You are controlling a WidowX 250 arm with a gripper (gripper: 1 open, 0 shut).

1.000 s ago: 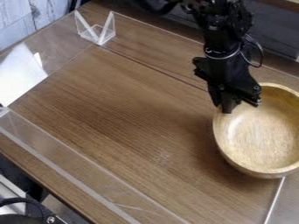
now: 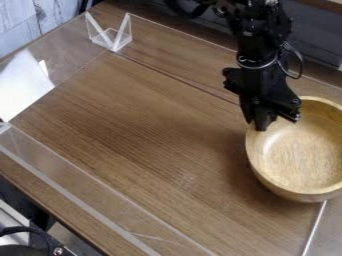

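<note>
A light wooden bowl [image 2: 301, 160] sits at the right of the wooden table, partly cut off by the frame's edge. My black gripper [image 2: 261, 121] reaches down from the top to the bowl's left rear rim and is shut on it. The fingertips are small and dark against the rim, and one is partly hidden.
A clear plastic bracket [image 2: 110, 38] stands at the back left, and a white sheet [image 2: 20, 85] lies at the left edge. Clear strips run along the table's borders. The middle and left of the table are otherwise bare.
The gripper and bowl have shifted very slightly to the right; otherwise the scene looks the same.
</note>
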